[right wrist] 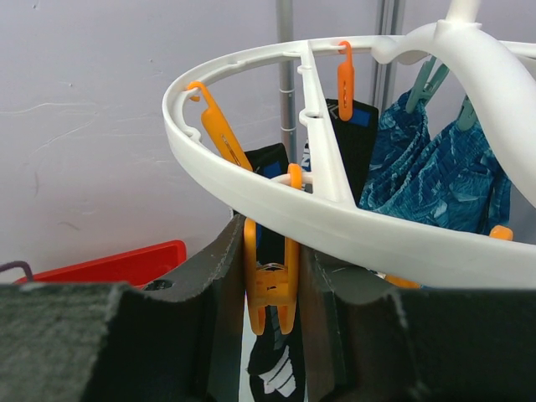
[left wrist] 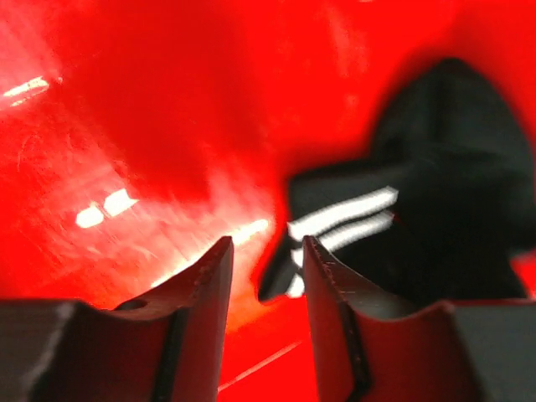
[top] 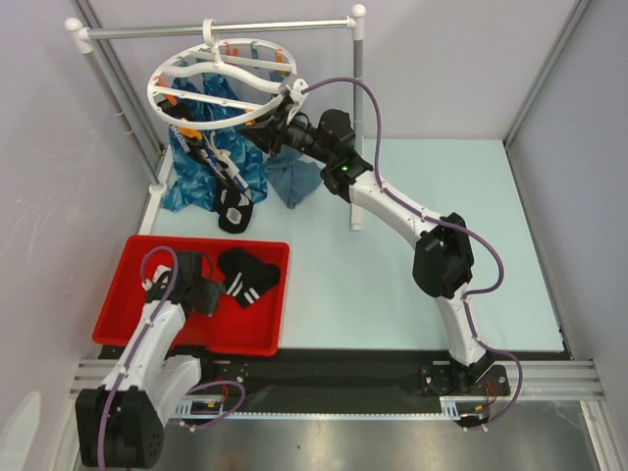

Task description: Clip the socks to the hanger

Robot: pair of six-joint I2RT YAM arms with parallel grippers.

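Note:
A black sock (top: 247, 274) with two white stripes lies crumpled in the red bin (top: 126, 294); it also shows, blurred, as a dark sock (left wrist: 452, 176) in the left wrist view. My left gripper is low over the bin, its fingers (left wrist: 316, 268) apart and nothing between them. The sock is just beyond its right finger. At the white round hanger (right wrist: 243, 191), my right gripper is shut on an orange clip (right wrist: 272, 289) under the rim. Behind that clip, a black striped sock (right wrist: 280, 368) hangs down.
Blue patterned cloth (right wrist: 444, 172) hangs from green clips farther round the hanger. Other orange clips (right wrist: 219, 130) sit along its rim. The metal rack (top: 358, 137) stands around it, with blue-grey cloth (top: 292, 177) beneath. The pale blue table (top: 442, 167) is clear on the right apart from my right arm.

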